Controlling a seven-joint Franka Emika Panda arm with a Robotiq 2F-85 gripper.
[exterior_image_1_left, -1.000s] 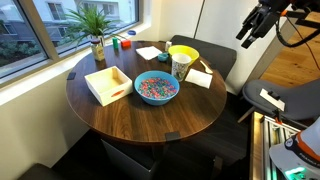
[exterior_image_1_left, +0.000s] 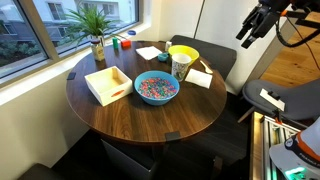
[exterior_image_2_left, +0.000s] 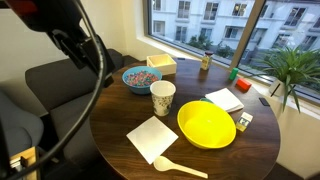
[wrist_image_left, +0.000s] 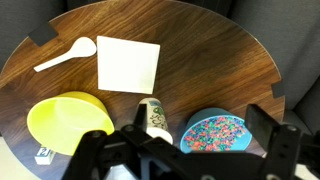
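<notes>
My gripper hangs high over the table, its dark fingers (wrist_image_left: 262, 125) spread wide and nothing held between them. In the wrist view a patterned white cup (wrist_image_left: 156, 117) and a blue bowl (wrist_image_left: 216, 132) of small colorful pieces lie far below. A yellow bowl (exterior_image_2_left: 206, 124) stands beside the cup (exterior_image_2_left: 163, 98) on the round wooden table. A white square sheet (exterior_image_2_left: 151, 138) lies flat near the table's edge, with a pale spoon (exterior_image_2_left: 180, 167) close by. Behind the blue bowl (exterior_image_2_left: 142, 79) sits an empty-looking cream box (exterior_image_1_left: 108, 85).
A potted plant (exterior_image_1_left: 92, 28), a green item (exterior_image_2_left: 233, 74), a red item (exterior_image_2_left: 243, 84) and a white pad (exterior_image_2_left: 224, 99) stand toward the window side. Bare wood (exterior_image_1_left: 110, 119) is free in front of the cream box. A dark sofa (exterior_image_2_left: 60, 75) borders the table.
</notes>
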